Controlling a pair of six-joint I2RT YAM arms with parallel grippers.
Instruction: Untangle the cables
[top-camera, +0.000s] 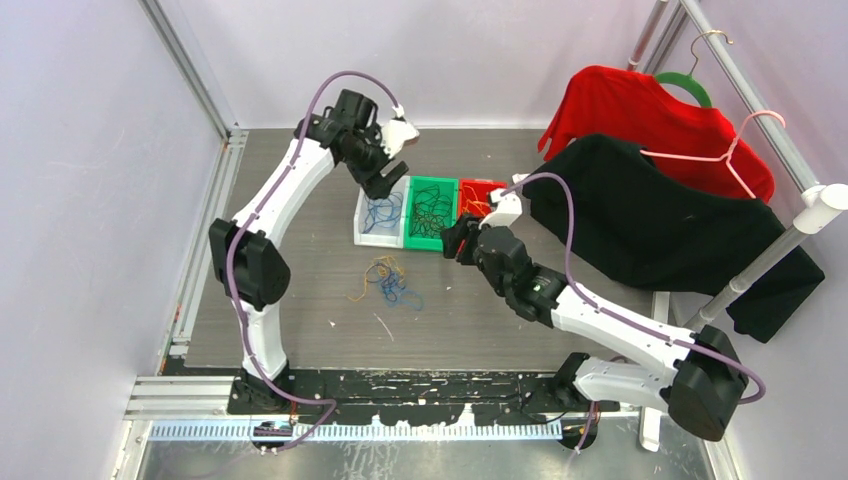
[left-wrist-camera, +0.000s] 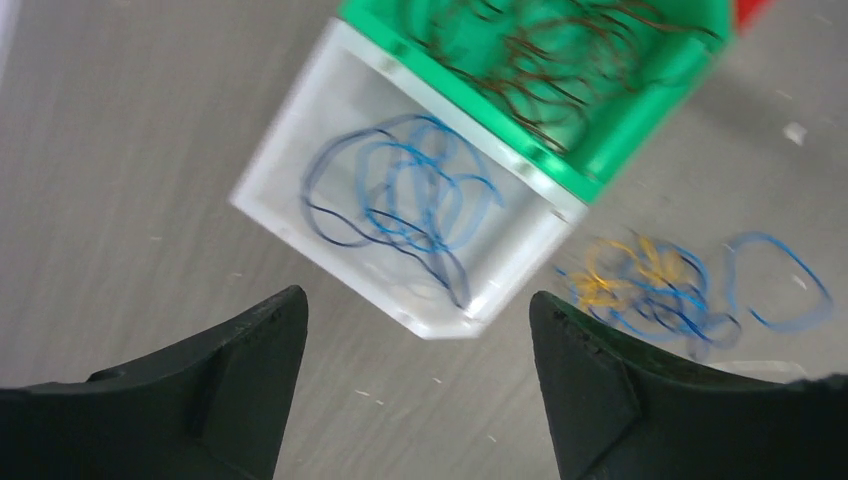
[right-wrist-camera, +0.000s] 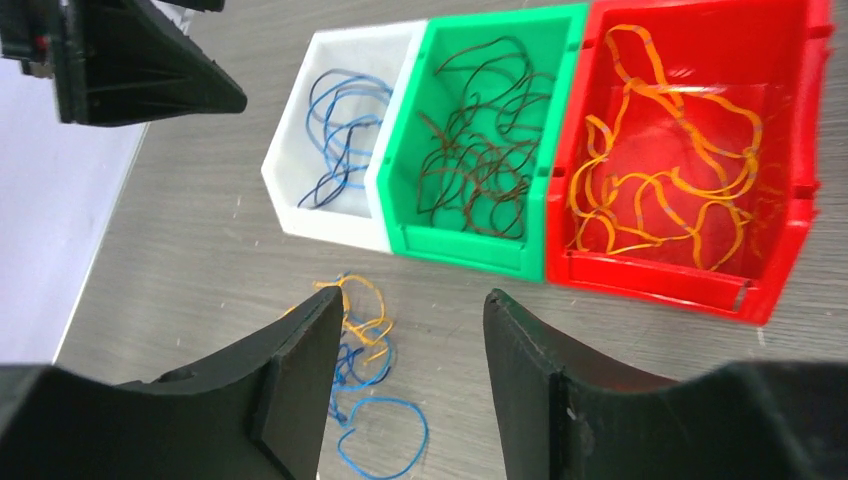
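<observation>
On the table lies a tangle of blue (top-camera: 395, 287) and yellow cables (top-camera: 384, 264), in front of the bins. Blue cables (left-wrist-camera: 430, 185) rest loosely in the white bin (left-wrist-camera: 290, 225). The green bin (right-wrist-camera: 552, 215) holds dark cables (right-wrist-camera: 490, 150); yellow cables (right-wrist-camera: 690, 140) lie in the red bin (right-wrist-camera: 660, 283). My left gripper hovers over the table just beside the white bin, its fingers apart and empty. Above the table in front of the green and red bins is my right gripper, also open, with nothing held; the tangle shows beyond its left finger.
A black garment (top-camera: 660, 230) and a red one (top-camera: 650, 120) hang from a rail (top-camera: 750, 90) at the right. The table (top-camera: 480, 320) with a tangle of cables on it stretches in front of the bins. A thin white scrap (top-camera: 384, 327) lies near the tangle.
</observation>
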